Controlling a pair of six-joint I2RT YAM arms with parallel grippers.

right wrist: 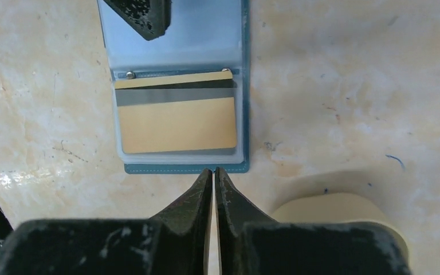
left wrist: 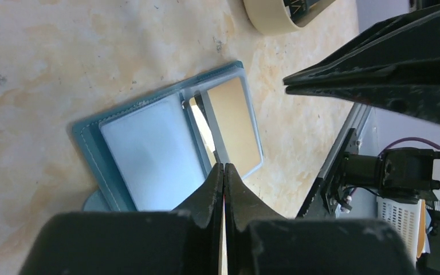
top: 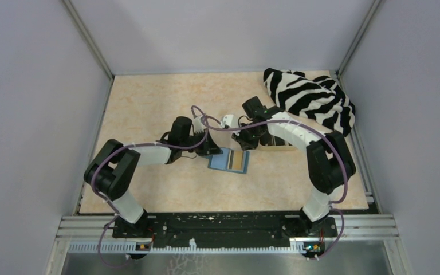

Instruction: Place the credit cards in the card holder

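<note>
The blue card holder (top: 219, 160) lies unfolded on the table. In its right half, under a clear sleeve, sits a tan card (right wrist: 177, 126) with a grey band; the card's thin tan edge and a dark, uncovered strip (right wrist: 175, 81) of the band show at the sleeve's mouth, slightly askew. My left gripper is shut above the holder, nothing visible between its fingers. Just off the holder's right edge, my right gripper is shut too, with nothing showing between the tips. A beige oval container (left wrist: 260, 18) holds dark cards, partly hidden by my right arm from above.
A zebra-striped cloth (top: 309, 97) is heaped at the back right. The container's rim (right wrist: 338, 212) stands close to my right gripper. Both arms are close together over the holder. The table's front and left side are clear.
</note>
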